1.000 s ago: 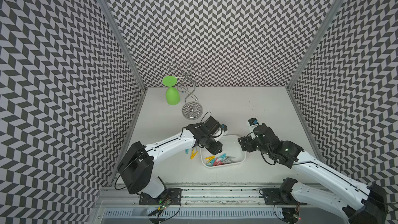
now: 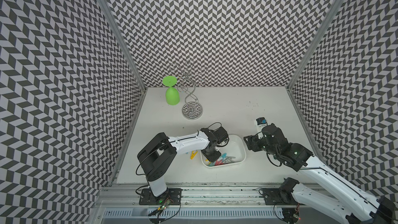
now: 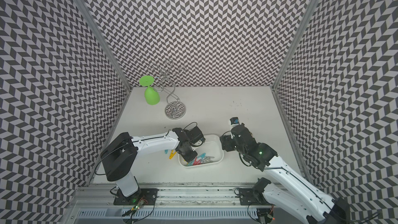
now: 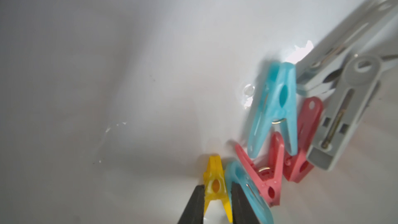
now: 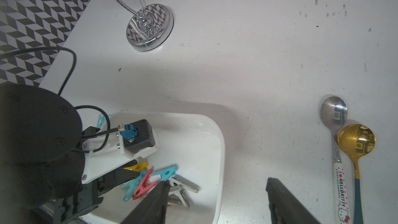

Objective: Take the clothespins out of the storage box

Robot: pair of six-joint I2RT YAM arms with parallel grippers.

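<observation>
The white storage box [image 2: 238,161] holds several clothespins along its near side. In the left wrist view a yellow clothespin [image 4: 214,170] lies by a teal one [image 4: 250,195], with red clothespins [image 4: 271,178], a blue one [image 4: 273,103] and grey metal ones [image 4: 346,107] to the right. My left gripper is down in the box, its narrowly open fingers on either side of the yellow clothespin; whether they touch it is unclear. My right gripper stands open and empty by the box's right edge.
Outside the box on the left lie another yellow clothespin [image 2: 193,154] and a teal one [image 3: 166,151]. A silver spoon [image 5: 333,114] and a gold spoon [image 5: 356,139] lie at right. A chrome stand [image 2: 192,110] and green goblet [image 2: 172,95] stand at back left.
My left gripper has come down into the box over its near-left part, covering much of the yellow clothespin in the top left view. The right arm has shifted slightly to the right.
</observation>
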